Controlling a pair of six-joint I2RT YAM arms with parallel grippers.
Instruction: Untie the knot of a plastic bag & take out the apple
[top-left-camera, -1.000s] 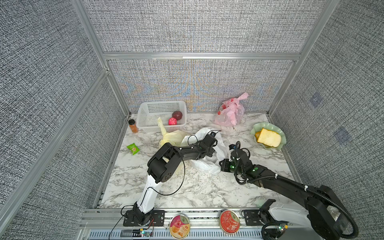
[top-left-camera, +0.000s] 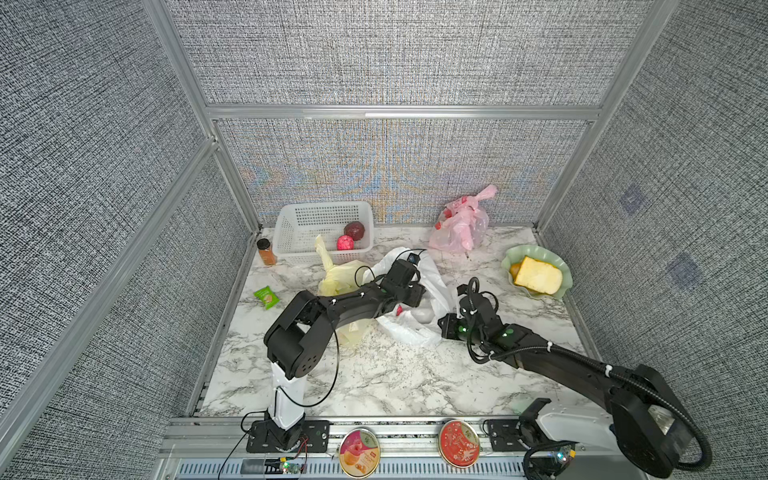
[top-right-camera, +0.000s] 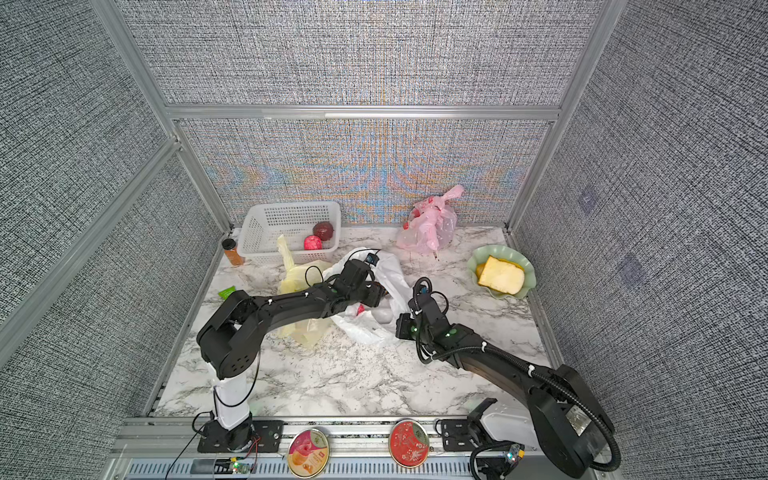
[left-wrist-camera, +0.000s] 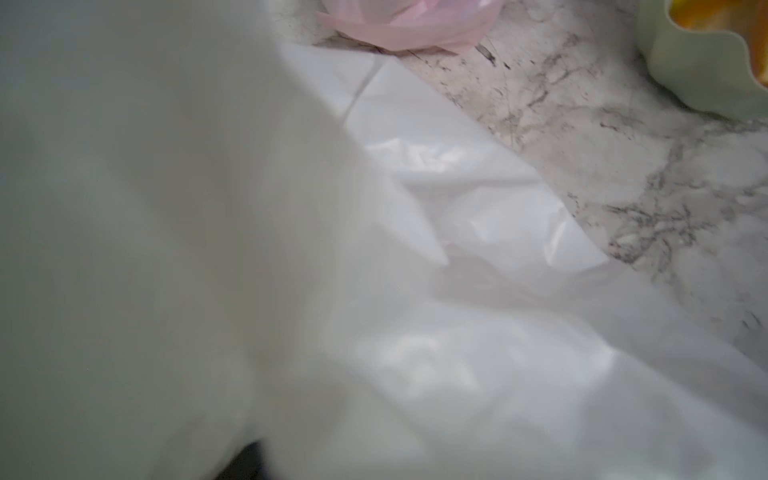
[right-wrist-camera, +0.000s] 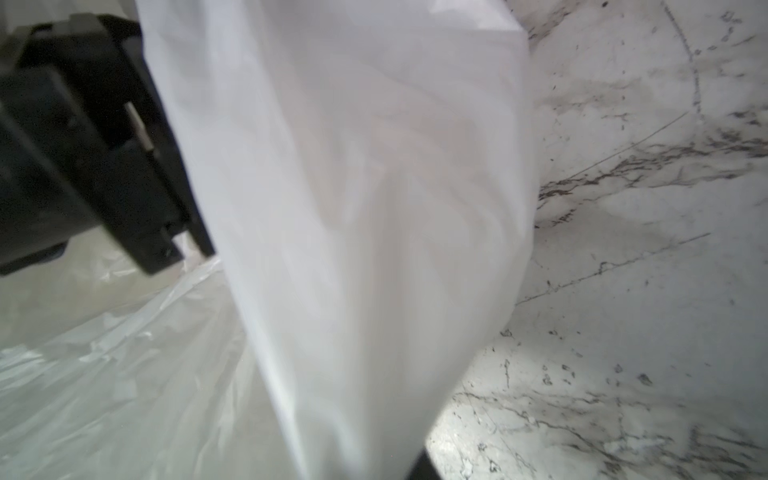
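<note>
The white plastic bag (top-left-camera: 417, 328) lies spread and crumpled mid-table. My left gripper (top-left-camera: 417, 297) is over the bag's opening, its tips hidden; white film fills most of the left wrist view. A small red patch (top-left-camera: 399, 310) shows at the bag beside this gripper; what it belongs to is unclear. At the bag's right edge is my right gripper (top-left-camera: 445, 326). In the right wrist view the white film (right-wrist-camera: 352, 240) tapers down to a dark fingertip (right-wrist-camera: 424, 468) at the bottom edge; the fingers' closure there is out of sight.
Behind stand a white basket (top-left-camera: 300, 206) with two round red fruits and a knotted pink bag (top-left-camera: 460, 228). A yellow bag (top-left-camera: 340, 276) touches the work area's left. A green bowl (top-left-camera: 565, 280) stands right. The front table is clear.
My left arm has moved a little leftward, still over the white bag. The right arm has barely moved. A red patch now shows below the left gripper.
</note>
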